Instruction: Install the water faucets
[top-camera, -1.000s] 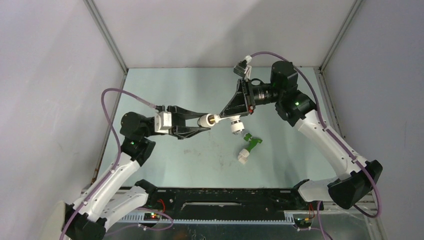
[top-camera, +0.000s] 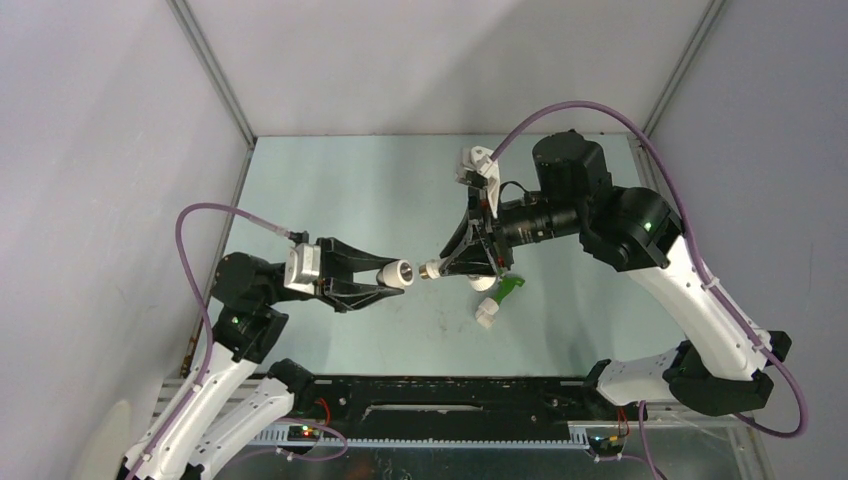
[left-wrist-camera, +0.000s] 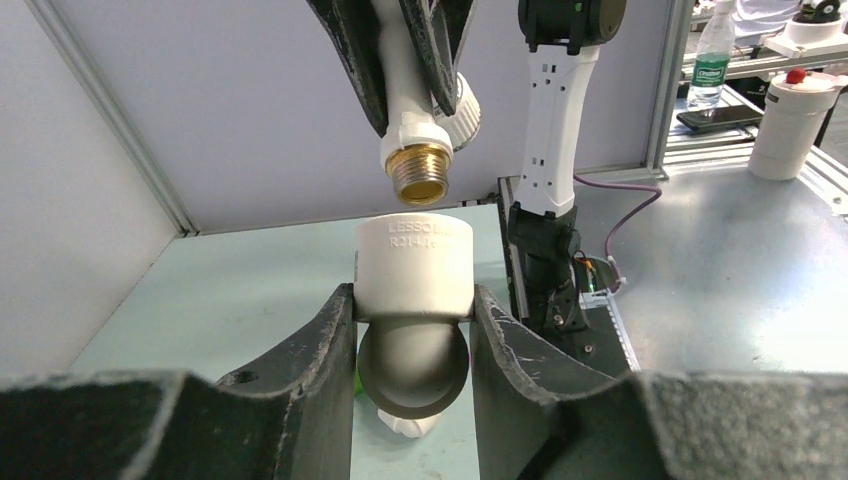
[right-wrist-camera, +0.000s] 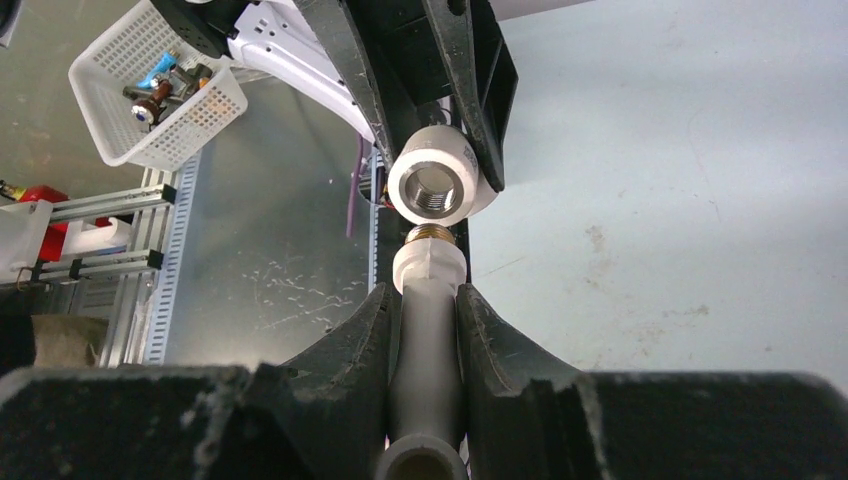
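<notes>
A white pipe fitting (top-camera: 395, 273) is held in the air by my left gripper (top-camera: 397, 276), which is shut on it. Facing it is a white faucet (top-camera: 431, 269) with a brass threaded end, held off the table by my right gripper (top-camera: 455, 262). In the left wrist view, the faucet's brass thread (left-wrist-camera: 419, 175) hangs just beyond the fitting's collar (left-wrist-camera: 414, 265). The right wrist view shows the fitting's threaded mouth (right-wrist-camera: 437, 190) slightly off the line of the faucet's pipe (right-wrist-camera: 428, 340), which lies between my right fingers. A small gap separates thread and mouth in the top view.
A green-and-white faucet (top-camera: 508, 288) lies on the pale table beneath the right gripper. Bare table (top-camera: 320, 180) stretches behind the arms. Outside the work area stands a white basket (right-wrist-camera: 155, 130) with metal parts in it.
A second ago the faucet's thread met the fitting. Both arms have since moved toward the front edge, leaving a gap, and the right hand has rolled with the faucet. The gap has opened in the last second.
</notes>
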